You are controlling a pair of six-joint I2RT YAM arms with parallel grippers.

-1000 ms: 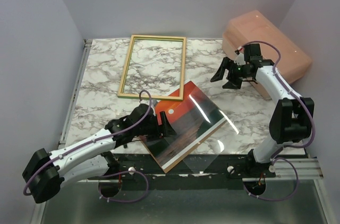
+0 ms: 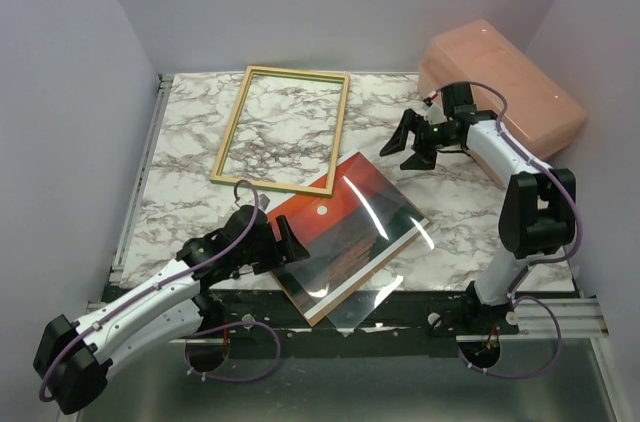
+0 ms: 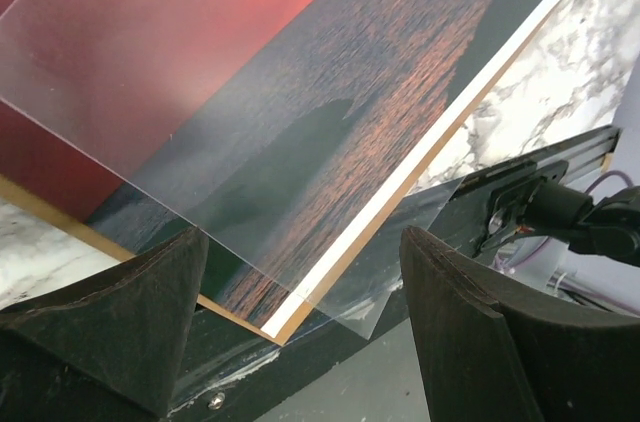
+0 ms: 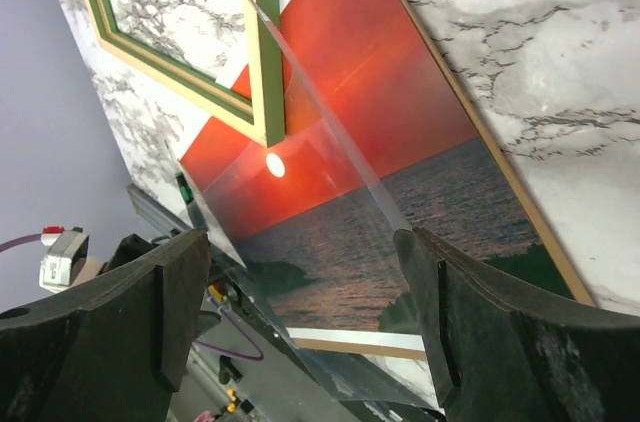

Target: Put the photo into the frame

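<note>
The photo (image 2: pixel 350 232), red above and dark below, lies tilted on the marble on a tan backing, under clear sheets (image 3: pixel 150 72) that overhang the front edge. The empty wooden frame (image 2: pixel 340 112) lies at the back left, its front corner over the photo. My left gripper (image 2: pixel 285 240) hangs over the photo's left part; in its wrist view the fingers stand apart with no visible object gripped. My right gripper (image 2: pixel 406 150) is open above the marble right of the photo; in its wrist view a clear sheet's edge runs up from near one finger.
A pink padded block (image 2: pixel 510 82) stands at the back right, behind the right arm. Grey walls enclose the sides and back. Bare marble (image 2: pixel 180 182) is free at the left, and the dark front rail (image 2: pixel 420 302) runs along the near edge.
Over the last second my left gripper has moved left and slightly down, and my right gripper has shifted left. The frame has slid slightly left and toward the front.
</note>
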